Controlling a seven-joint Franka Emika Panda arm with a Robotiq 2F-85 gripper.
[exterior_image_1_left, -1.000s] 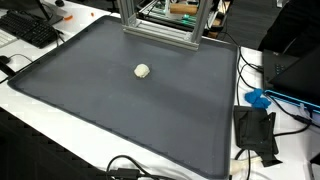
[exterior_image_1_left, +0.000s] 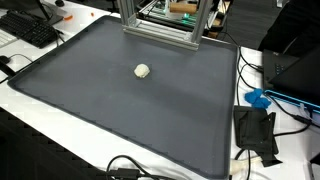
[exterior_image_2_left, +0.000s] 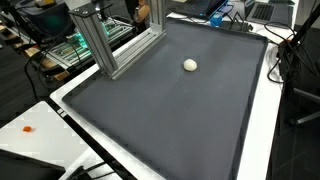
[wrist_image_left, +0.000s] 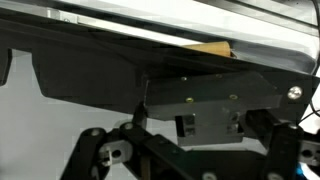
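A small round cream-coloured object (exterior_image_1_left: 142, 71) lies alone on the dark grey tabletop; exterior view 2 shows the same round object (exterior_image_2_left: 190, 64) on the far part of the table. At the bottom of the wrist view is my gripper, its linkages spread wide: it is open, and no held object shows. A broad black panel crosses this view just beyond it, and a tan piece (wrist_image_left: 212, 48) peeks out above the panel. Neither exterior view shows the gripper clearly.
A silvery metal frame (exterior_image_1_left: 160, 33) stands at the table's back edge, with brown and green items behind it. A keyboard (exterior_image_1_left: 28, 29) is off to the left. Black items, cables and a blue object (exterior_image_1_left: 257, 98) lie right of the table. Most of the tabletop is bare.
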